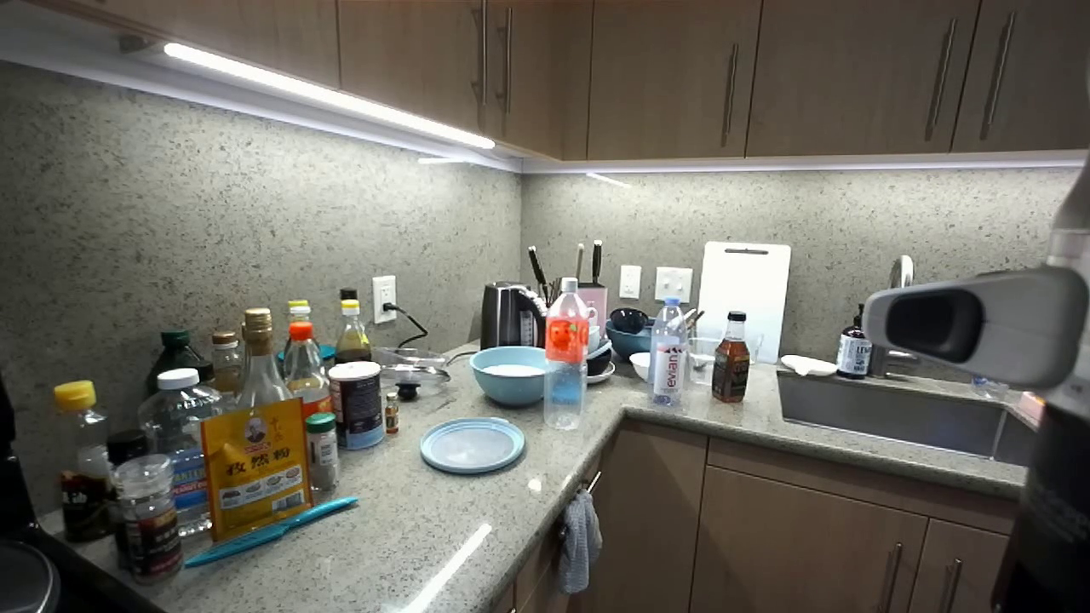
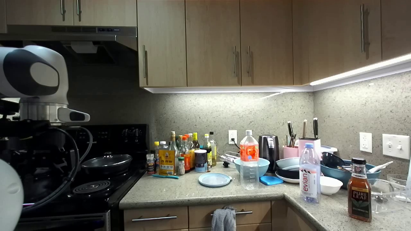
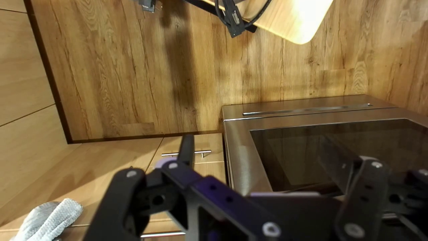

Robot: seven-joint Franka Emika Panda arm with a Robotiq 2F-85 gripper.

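In the wrist view my gripper stands open, its two fingers wide apart with nothing between them. Below it are the wooden floor and the oven front, well away from the countertop items. A clear bottle with a red label (image 1: 567, 352) stands upright on the counter beside a light blue bowl (image 1: 507, 376). In front of the bowl a round pale blue lid (image 1: 472, 445) lies flat. An Evian bottle (image 2: 309, 174) and a Pure Leaf tea bottle (image 2: 359, 190) stand near the corner. The arm's white body shows at the left of exterior view 2; the fingers are hidden there.
Several sauce bottles and an orange spice packet (image 1: 256, 468) crowd the counter's left end, with a blue utensil (image 1: 271, 533) in front. A lidded pan (image 2: 107, 162) sits on the stove. Beyond the corner is a sink (image 1: 899, 417). The counter's front strip is clear.
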